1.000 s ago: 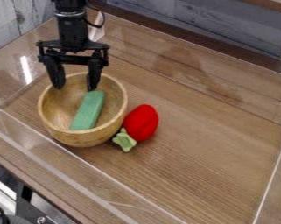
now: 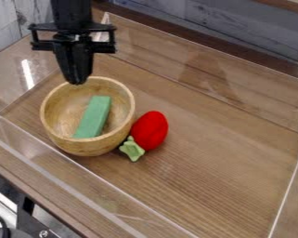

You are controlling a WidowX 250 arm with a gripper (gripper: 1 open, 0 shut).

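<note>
My black gripper (image 2: 74, 51) is above the back of a wooden bowl (image 2: 59, 117), its fingers shut with nothing visible between them. A green block (image 2: 93, 116) lies inside the bowl. Right of the bowl lies a red, rounded object (image 2: 150, 129) with a light green leafy piece (image 2: 131, 147) at its lower left.
The wooden table (image 2: 219, 186) is clear across the right and the front. Its edge shows at the lower left, with a dark area beyond.
My gripper has risen from over the bowl toward the camera and now looks larger and higher. The bowl, block and red object stay in place.
</note>
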